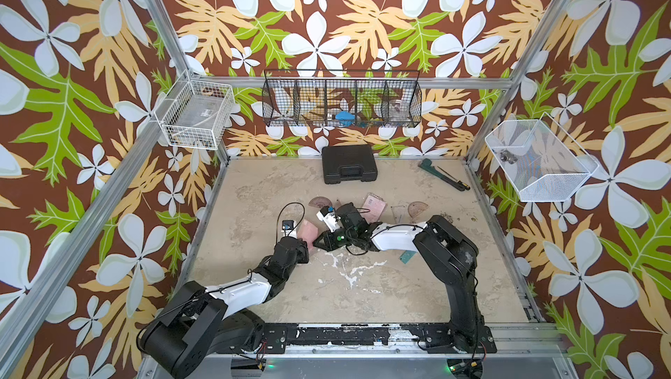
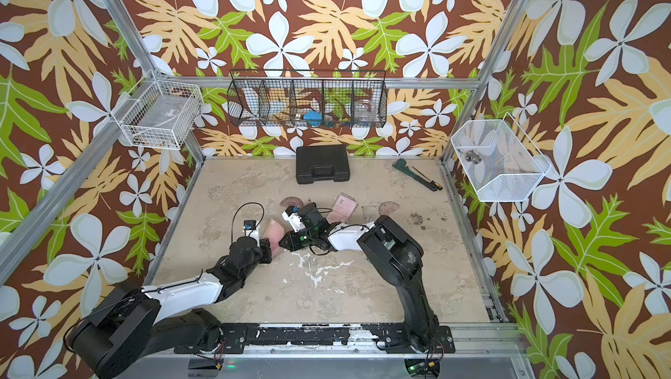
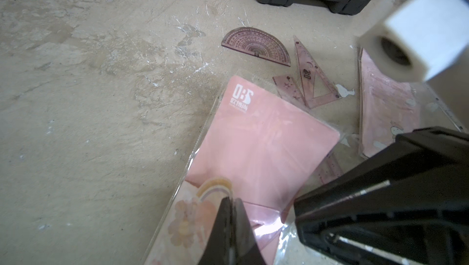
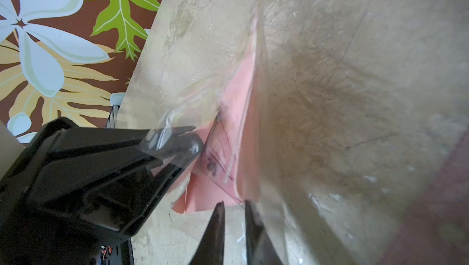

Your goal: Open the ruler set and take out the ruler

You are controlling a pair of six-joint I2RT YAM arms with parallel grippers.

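Observation:
A pink ruler sleeve with clear plastic edges stands tilted off the table in the right wrist view, its mouth gaping; dark print (image 4: 212,164) shows inside. My left gripper is shut on the sleeve's thin plastic, clear film draped over its fingertips in the right wrist view. Close by on the right, my right gripper is open by a narrow gap, fingertips at the lower edge of the sleeve. Whether film lies between them is hard to tell. A protractor (image 3: 256,45) and a set square (image 3: 315,77) lie loose behind the sleeve.
Another pink sleeve (image 1: 374,205) lies behind the right arm, with a second protractor (image 1: 417,209) to its right. A black case (image 1: 349,164) and a green-handled tool (image 1: 444,173) are at the back. The table's left side is clear.

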